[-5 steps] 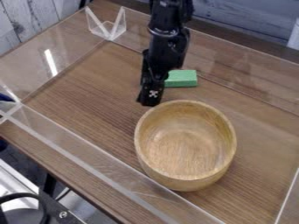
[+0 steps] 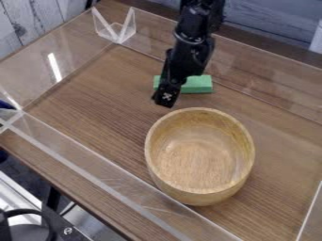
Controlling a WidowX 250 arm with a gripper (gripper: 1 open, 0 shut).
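The black arm reaches down from the top centre, and its gripper (image 2: 168, 92) stands open, low over the wooden table at the left end of a green block (image 2: 195, 84). The block is partly behind the gripper; whether its end lies between the fingers I cannot tell. A round wooden bowl (image 2: 199, 160) sits in front of them, below the gripper in the view.
A clear plastic piece (image 2: 115, 27) stands at the back left. A black cable or fixture (image 2: 25, 226) is at the lower left corner. The table (image 2: 88, 104) is clear to the left and right.
The gripper has moved up in the view and slightly to the right, toward the green block's left end. The block and the bowl look unmoved.
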